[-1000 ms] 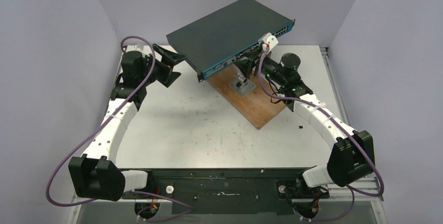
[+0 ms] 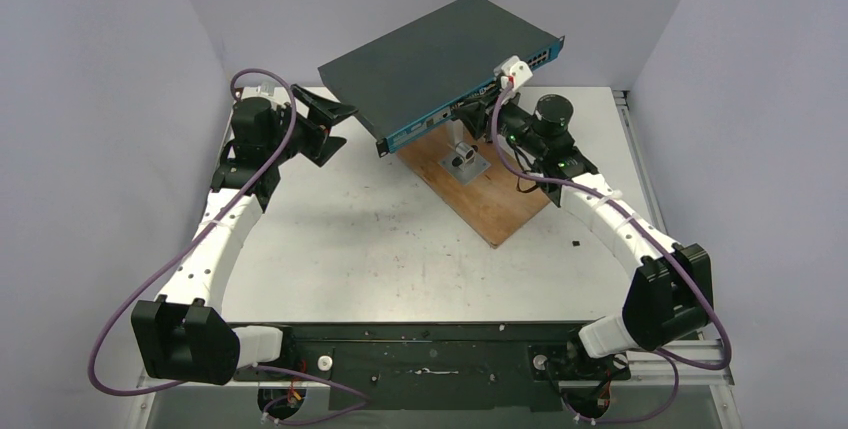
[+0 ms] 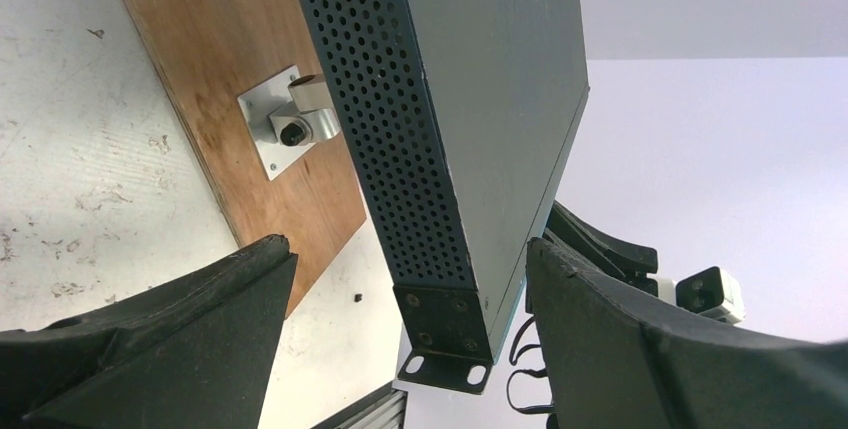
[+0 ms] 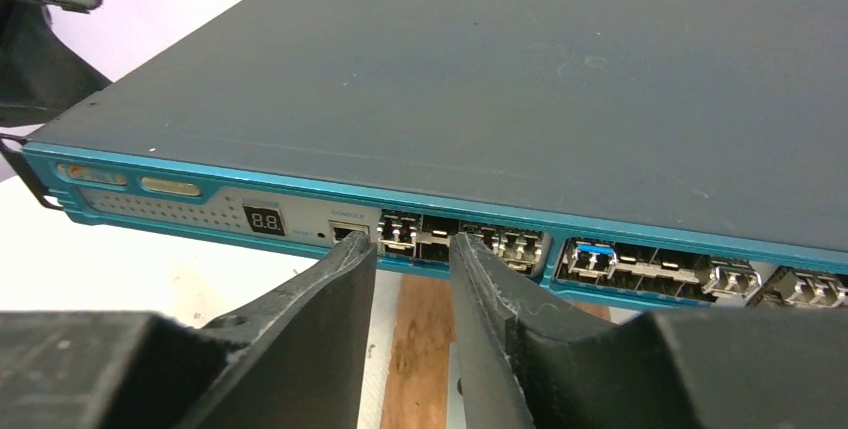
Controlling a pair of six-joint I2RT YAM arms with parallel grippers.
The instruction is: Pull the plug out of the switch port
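A dark switch (image 2: 430,59) with a blue front is held tilted above a wooden board. Its port row (image 4: 510,247) shows metal cages, one with a blue latch (image 4: 592,257); whether any holds a plug is unclear. My right gripper is open at the front, fingertips just below and before the console port and first cages, nothing visible between them. My left gripper stands open left of the switch's end, facing its perforated side and bracket (image 3: 440,359), with nothing between the fingers.
The wooden board (image 2: 490,209) carries a metal mount (image 3: 275,154) under the switch. The white tabletop (image 2: 330,249) is clear at front and left. Walls close in the back and sides; purple hoses run along both arms.
My right arm and gripper have shifted slightly at the switch front. The left arm and the switch look unchanged.
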